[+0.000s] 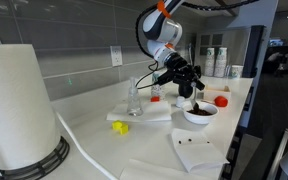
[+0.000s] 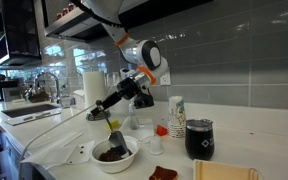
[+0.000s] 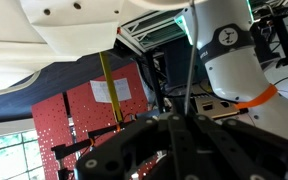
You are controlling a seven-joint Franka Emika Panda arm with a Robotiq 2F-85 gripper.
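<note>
Over the white bowl [image 1: 200,114] hangs my gripper [image 1: 195,86], tilted downward. It appears shut on the thin handle of a grey utensil [image 2: 118,140], whose broad end reaches down into the bowl. Dark contents [image 2: 112,154] lie inside the bowl. In the wrist view a narrow grey strip, apparently the utensil's handle [image 3: 192,50], runs upward from the dark fingers [image 3: 174,135]. The exact contact at the fingertips is too small to make out.
A black tumbler [image 2: 200,140] and stacked cups [image 2: 176,115] stand near the bowl. A clear bottle [image 1: 134,98], a yellow toy [image 1: 120,127], a red ball [image 1: 221,101] and a red holed board [image 1: 197,152] are around. The front counter is mostly clear.
</note>
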